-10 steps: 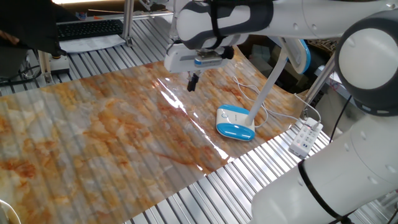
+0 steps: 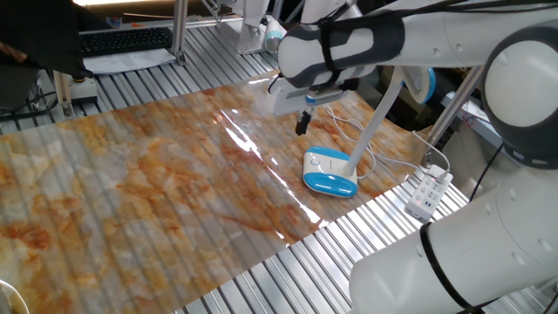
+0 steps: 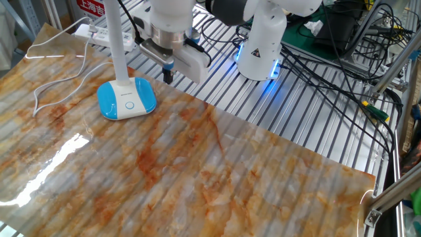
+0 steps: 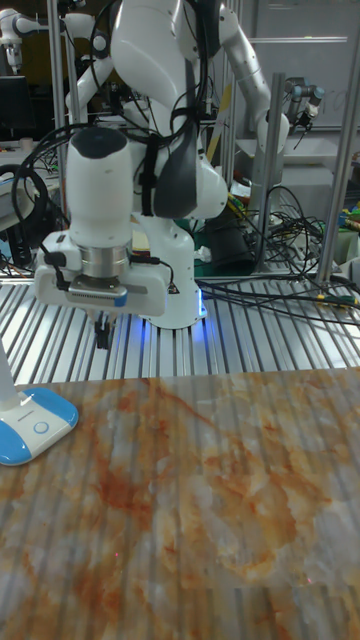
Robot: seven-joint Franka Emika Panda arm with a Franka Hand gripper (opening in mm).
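Observation:
In the first exterior view my gripper (image 2: 302, 123) hangs in the air close to the white stem of a blue-and-white desk lamp. The lamp's base (image 2: 330, 173) rests on the marble-patterned sheet. Seen from the second exterior view, the dark fingertips of my gripper (image 3: 168, 76) appear just right of the lamp's base (image 3: 127, 99). From the third, the gripper (image 4: 103, 333) points down with its dark fingers together, and nothing shows between them; the lamp base (image 4: 38, 426) is at the left edge.
Marble-patterned sheet (image 2: 131, 192) is bare apart from the lamp and its white cable. Beside the lamp lies a power strip (image 2: 428, 193) with cords. At the far back of the first view are a keyboard (image 2: 126, 41) and a metal post (image 2: 180, 30). Black cables (image 3: 348, 99) run across the slatted table.
In the first exterior view my gripper has moved right, toward the lamp's stem, and sits slightly lower in the image. The lamp, cable and power strip have not moved.

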